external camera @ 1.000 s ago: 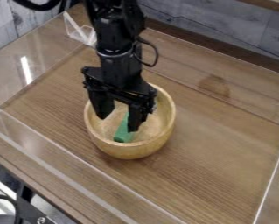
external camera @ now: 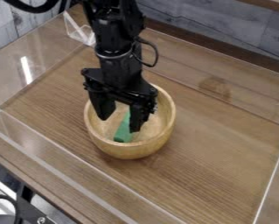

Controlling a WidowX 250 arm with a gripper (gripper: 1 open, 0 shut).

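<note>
A round beige bowl [external camera: 158,136] sits on the wooden tabletop near the middle of the camera view, with a small green object [external camera: 124,131] inside it. The black robot gripper [external camera: 125,108] hangs over the bowl, its two dark fingers apart, one at the bowl's left side and one at its right. The gripper is open. The arm partly covers the bowl's back rim and part of the green object.
The wooden tabletop [external camera: 218,166] is clear to the right and front right. A pale wall or edge runs along the upper left, and a dark cable lies at the lower left corner.
The arm and gripper have shifted slightly, a little upward in the view. The bowl and the green object look unmoved.
</note>
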